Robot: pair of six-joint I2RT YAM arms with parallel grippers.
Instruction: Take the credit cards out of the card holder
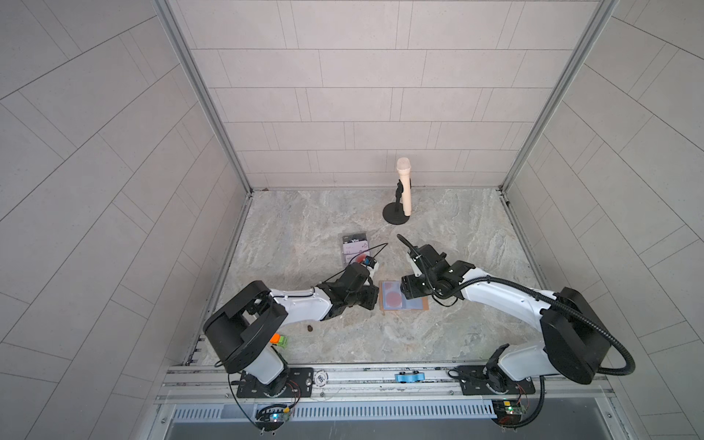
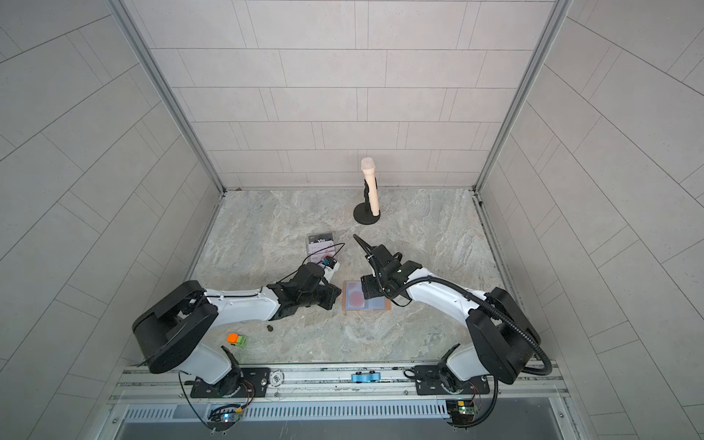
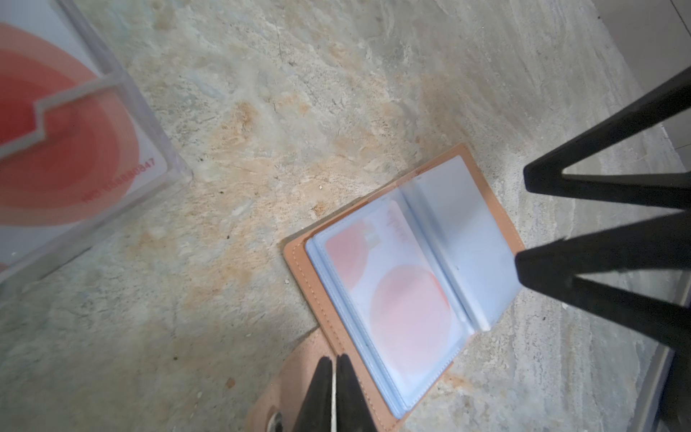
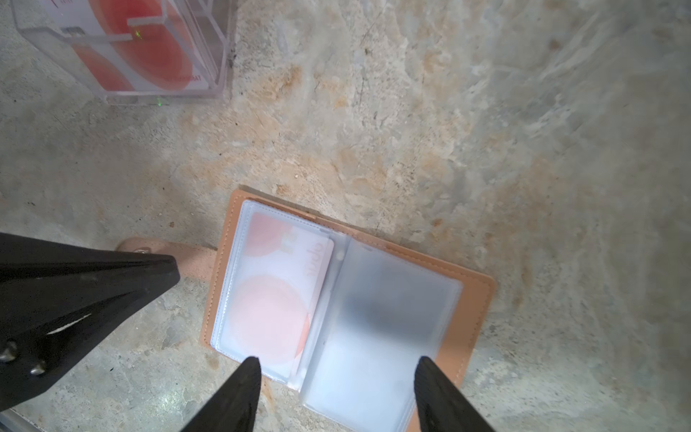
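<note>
The card holder [image 4: 471,288] lies spread open on the table, tan with two clear sleeves. In its left sleeve sits a white card with pale red circles [image 3: 410,316]; the right sleeve [image 4: 381,316] looks blank and whitish. A tan tab [image 3: 302,367] sticks out from the left edge. My left gripper is over that tab, its fingertips close together with a narrow gap. Whether the tab is between them cannot be told. Above the right sleeve, my right gripper is open, its fingers well apart and nothing between them.
A clear plastic box [image 4: 223,43] with red-and-white cards stands behind the holder to the left. Further back is a microphone-like object on a black stand [image 1: 396,212]. A small orange and green item [image 2: 236,338] lies near the left base. Table right of the holder is clear.
</note>
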